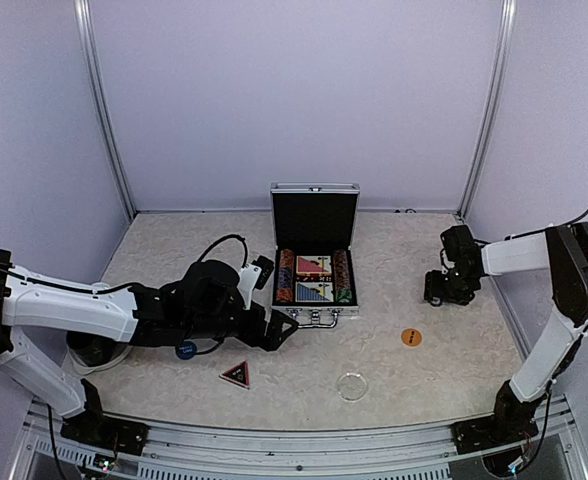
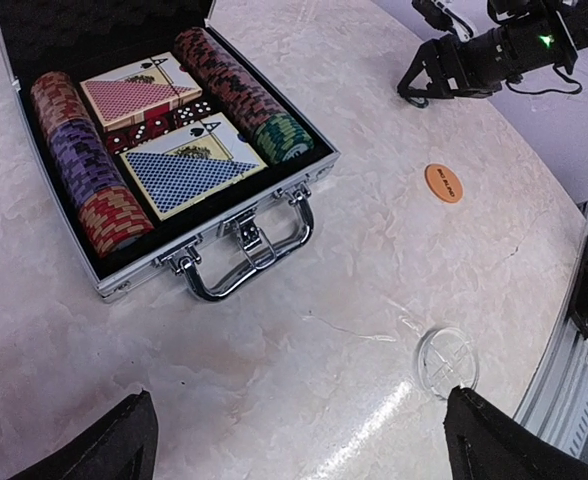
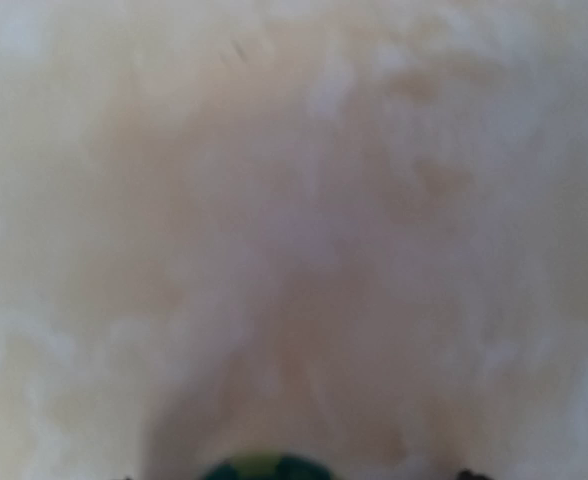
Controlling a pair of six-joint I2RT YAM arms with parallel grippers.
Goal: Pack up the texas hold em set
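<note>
An open silver case (image 1: 315,312) holds poker chips (image 2: 124,217), two card decks (image 2: 189,165) and red dice (image 2: 139,133). My left gripper (image 1: 284,330) stands open left of the case's handle, nothing between its fingers. My right gripper (image 1: 436,293) is low at the table's far right, over a small round piece; in the right wrist view a blurred green-and-black edge (image 3: 264,467) shows at the bottom. Whether this gripper is open or shut is hard to make out. An orange big blind button (image 1: 411,337), a clear disc (image 1: 351,387), a blue button (image 1: 186,350) and a triangle (image 1: 234,374) lie on the table.
A dark round object in a white container (image 1: 99,350) stands at the left edge, partly behind the left arm. The table (image 1: 394,260) is clear just right of the case, but a clear disc and a triangle lie across the front. Walls surround the sides and back.
</note>
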